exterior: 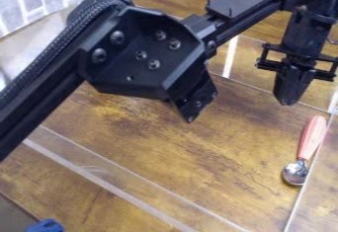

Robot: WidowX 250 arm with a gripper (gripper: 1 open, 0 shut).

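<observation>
The black gripper (290, 90) hangs at the upper right of the camera view, pointing down, its fingers shut with nothing seen between them. Below it and a little to the right, an ice cream scoop with a pink handle (313, 137) and a metal head (295, 174) lies on the wooden table (158, 167), apart from the gripper. The black arm spans the upper left and top of the view.
A white railed object (34, 4) stands at the top left. A blue item (43, 226) sits at the lower left corner by a grey edge. Clear strips cross the table. The middle of the table is bare.
</observation>
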